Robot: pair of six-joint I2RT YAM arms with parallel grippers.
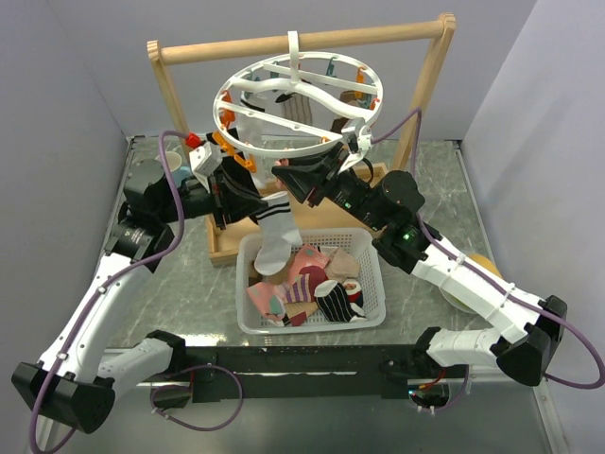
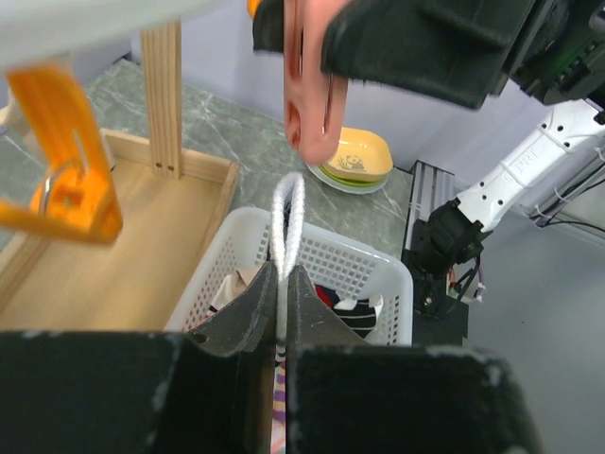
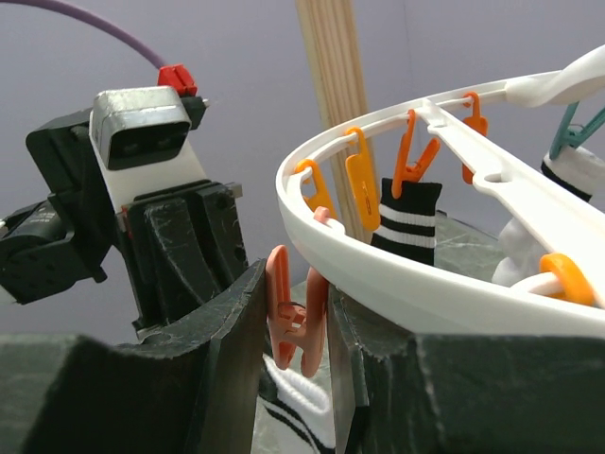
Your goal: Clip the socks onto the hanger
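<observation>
My left gripper is shut on a white sock with black stripes [image 1: 278, 232], which hangs over the basket; its folded cuff pokes up between the fingers in the left wrist view. My right gripper is shut on a pink clip [image 3: 312, 336] on the front rim of the white round hanger [image 1: 298, 66]. The sock's cuff is just below that clip. Orange clips [image 3: 364, 189] hang along the ring, and a black striped sock [image 3: 406, 227] hangs from it.
A plastic basket [image 1: 244, 298] of assorted socks sits below, in front of a wooden tray [image 1: 223, 248] under the wooden frame [image 1: 425, 85]. Yellow dishes [image 2: 359, 151] stand at the right.
</observation>
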